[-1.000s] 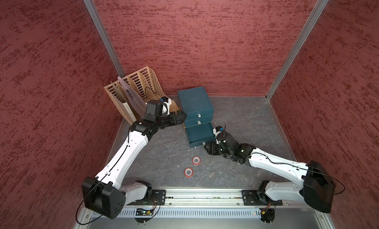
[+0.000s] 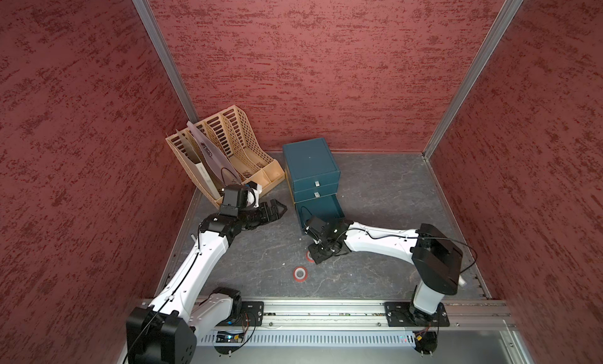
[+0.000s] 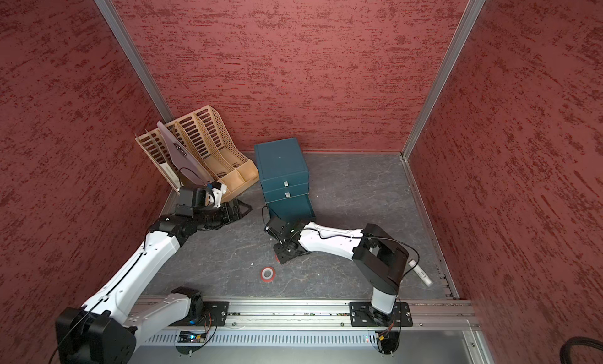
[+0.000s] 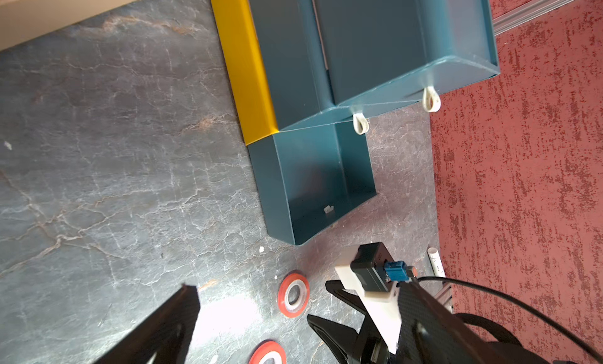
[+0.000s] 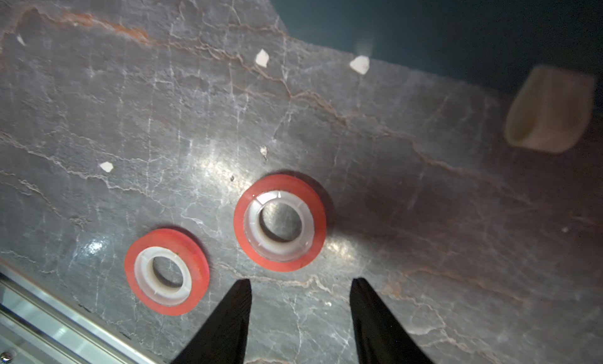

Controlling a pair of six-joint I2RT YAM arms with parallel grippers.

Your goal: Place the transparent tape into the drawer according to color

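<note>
Two red tape rolls with white cores lie flat on the grey table: a nearer roll (image 2: 300, 274) and a farther roll (image 5: 280, 223). In the right wrist view my right gripper is above the table with parted fingers, the farther roll just ahead of its tips and nothing between them. The nearer roll (image 5: 167, 272) sits left of that in this view. A teal cabinet (image 2: 311, 160) has its bottom drawer (image 4: 320, 182) pulled out, seemingly empty but for a small pale bit. My left gripper (image 2: 276, 212) hangs open left of the drawer, holding nothing.
A wooden rack (image 2: 241, 153) holding a mauve folder stands at the back left, behind my left arm. On the far right lies a white marker (image 3: 420, 273). The table right of the cabinet is otherwise clear.
My right arm has swung left and toward the front, from beside the drawer to over the farther tape roll. The left gripper has drawn back slightly left and forward. Rolls and drawer look unmoved.
</note>
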